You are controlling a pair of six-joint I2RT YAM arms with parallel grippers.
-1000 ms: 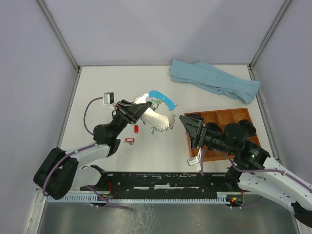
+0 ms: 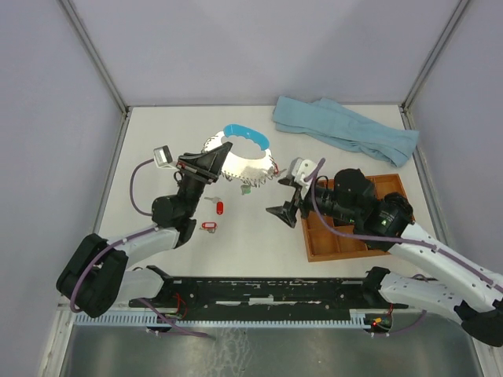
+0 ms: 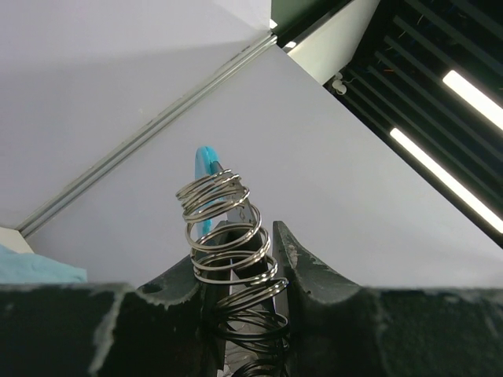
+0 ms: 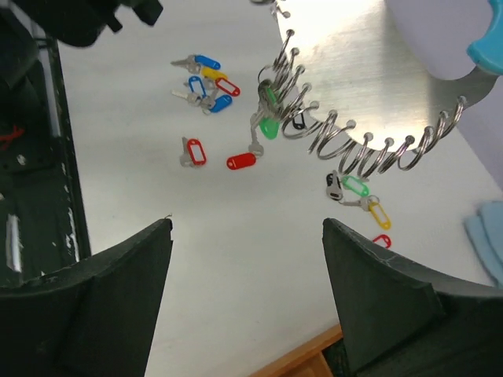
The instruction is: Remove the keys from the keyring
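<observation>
A curved metal key holder (image 2: 247, 166) with a blue handle (image 4: 485, 51) and rows of spiral rings is held up by my left gripper (image 2: 212, 165), shut on it. In the left wrist view the coiled rings (image 3: 228, 243) rise from the fingers. In the right wrist view its rings (image 4: 338, 141) hang at the top. My right gripper (image 2: 284, 196) is to the right, below the holder, fingers apart with nothing seen between them, its fingertips (image 4: 354, 267) under the rings.
Loose keys with coloured tags (image 4: 240, 161) lie scattered on the white table (image 2: 157, 126). A wooden compartment tray (image 2: 318, 247) is at the right; a blue cloth (image 2: 346, 126) lies at the back right.
The right gripper has risen and turned, moving up and left toward the holder. The left gripper with the holder has shifted slightly left since a second ago.
</observation>
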